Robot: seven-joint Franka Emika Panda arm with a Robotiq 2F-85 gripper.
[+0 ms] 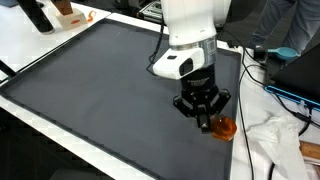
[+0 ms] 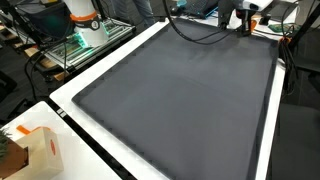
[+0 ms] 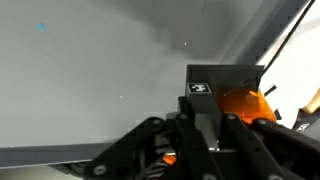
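Near the board's right front edge, my gripper (image 1: 205, 122) points down in exterior view 1. A translucent orange object (image 1: 224, 128) sits right beside its fingertips. In the wrist view, a dark flat piece (image 3: 232, 76) lies at the fingertips of my gripper, and the gripper appears shut on it. The orange object (image 3: 250, 104) shows just behind that piece, partly covered by the gripper; whether the two are joined I cannot tell. Exterior view 2 has the gripper (image 2: 246, 27) small, at the far right corner of the board, too small for detail.
The grey board (image 2: 180, 95) is mostly bare. A crumpled white cloth or bag (image 1: 277, 145) lies right of its edge, with black cables nearby. A robot arm base (image 2: 85, 22) stands at the left in exterior view 2.
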